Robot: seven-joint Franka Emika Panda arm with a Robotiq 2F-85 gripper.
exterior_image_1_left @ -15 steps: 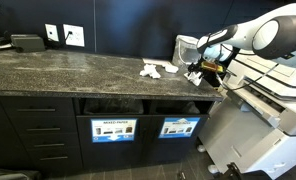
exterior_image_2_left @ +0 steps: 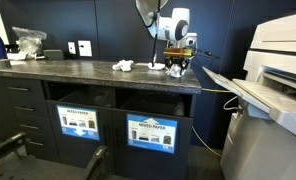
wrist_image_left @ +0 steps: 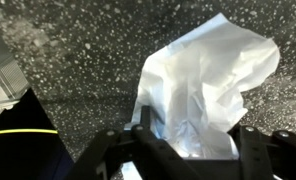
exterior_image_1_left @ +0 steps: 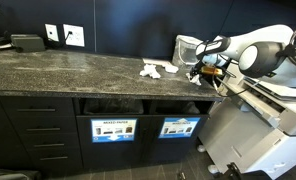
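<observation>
A crumpled white sheet (wrist_image_left: 203,85), probably paper or thin plastic, lies on the dark speckled counter in the wrist view. My gripper is over its near end, with the dark fingers standing apart on either side of it. Whether they press on the sheet is unclear. In exterior view 1 the gripper (exterior_image_1_left: 195,76) is low over the counter's right end. Exterior view 2 shows the gripper (exterior_image_2_left: 178,68) there too, with some white showing beneath it.
Another crumpled white piece (exterior_image_1_left: 150,71) lies left of the gripper on the counter (exterior_image_1_left: 78,75). Two labelled bins, left (exterior_image_1_left: 113,130) and right (exterior_image_1_left: 178,127), sit below under open slots. A large grey-white machine part (exterior_image_2_left: 273,95) stands off the right end. The counter's middle is clear.
The arm has shifted down and slightly to the left in exterior view 1 over the last second, while the gripper stays low at the counter's right end. The other white piece has not moved.
</observation>
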